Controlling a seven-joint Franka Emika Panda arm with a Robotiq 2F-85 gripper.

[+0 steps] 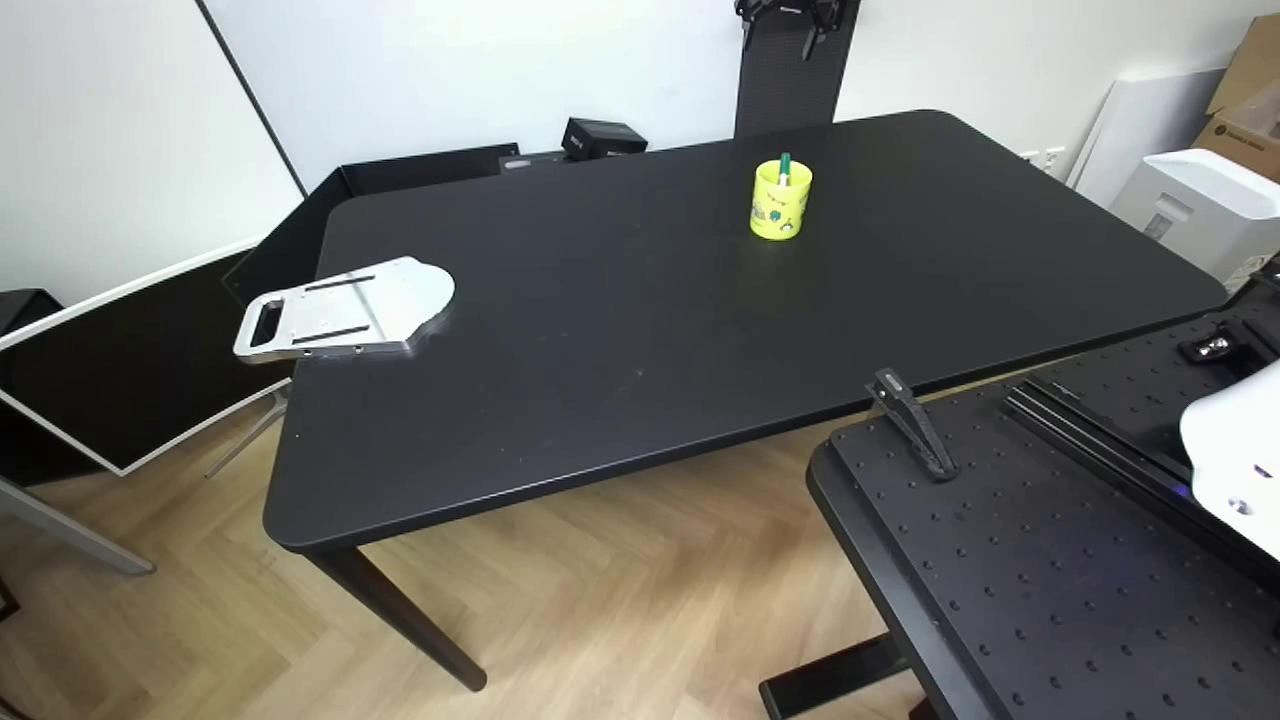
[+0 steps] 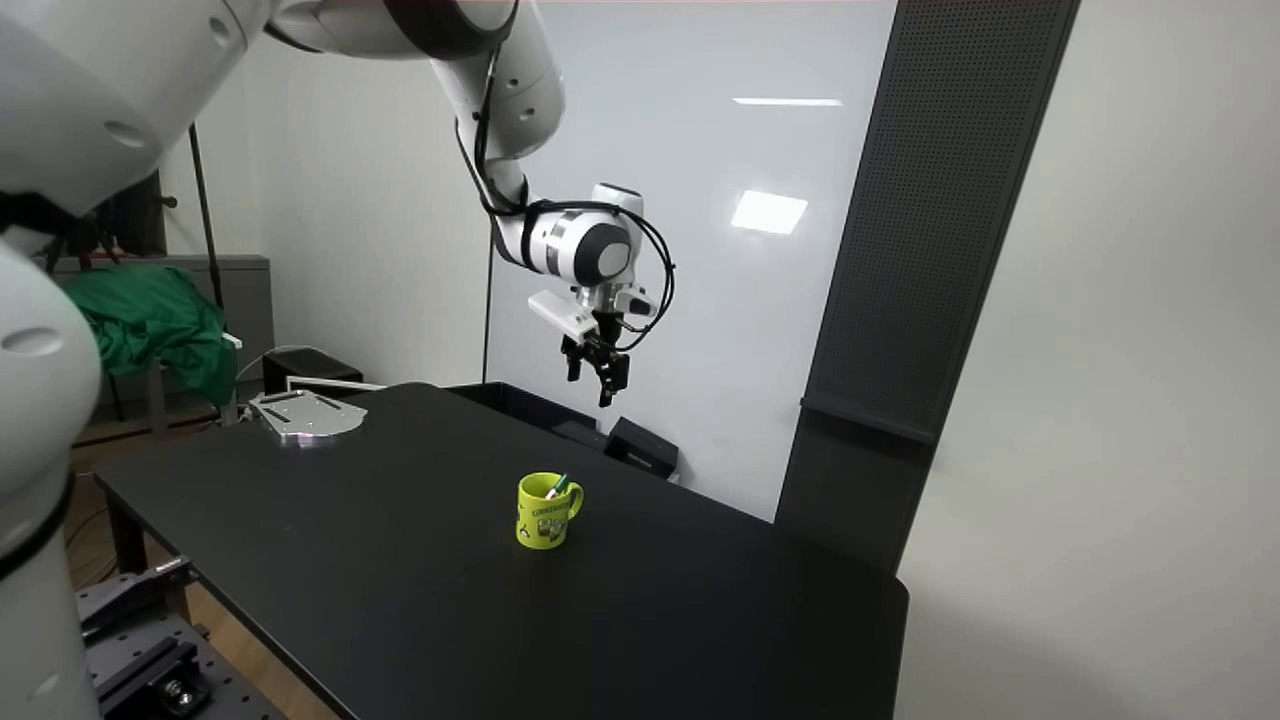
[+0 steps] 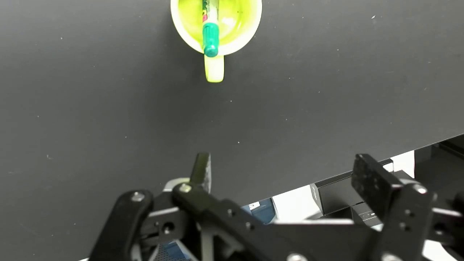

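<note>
A yellow-green mug (image 1: 777, 211) stands upright on the black table (image 1: 564, 336), toward its far right in exterior view 1. Inside it leans a marker with a green cap (image 3: 211, 40), the cap resting by the rim above the mug handle (image 3: 214, 69). High over the table's far edge, my gripper (image 2: 591, 378) is open with nothing between its fingers. In the wrist view the gripper spans the lower part, its fingers (image 3: 201, 172) wide apart and clear of the mug, which is partly cut off at the top edge.
A silver metal plate (image 1: 348, 310) with a handle slot lies at the table's left end, overhanging the edge. Black boxes (image 2: 642, 446) sit beyond the far edge, before a whiteboard. The table's middle is clear.
</note>
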